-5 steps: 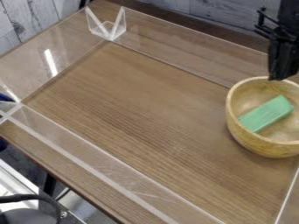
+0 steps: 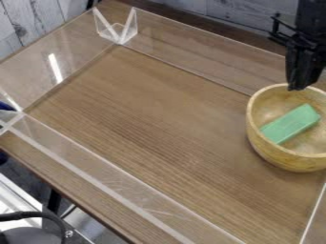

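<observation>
My black gripper point(image 2: 298, 78) hangs at the upper right, just above the back rim of a round tan bowl point(image 2: 260, 147). Its fingers look shut, with nothing visible between them. Inside the bowl lies a green rectangular block point(image 2: 291, 124), set diagonally.
The wooden table point(image 2: 147, 129) is bare across the middle and left. Clear plastic guards point(image 2: 114, 33) run along its edges, with a bracket at the back left. Black cables lie at the lower left.
The gripper has come slightly lower, toward the bowl's back rim. The bowl and the green block have not visibly moved.
</observation>
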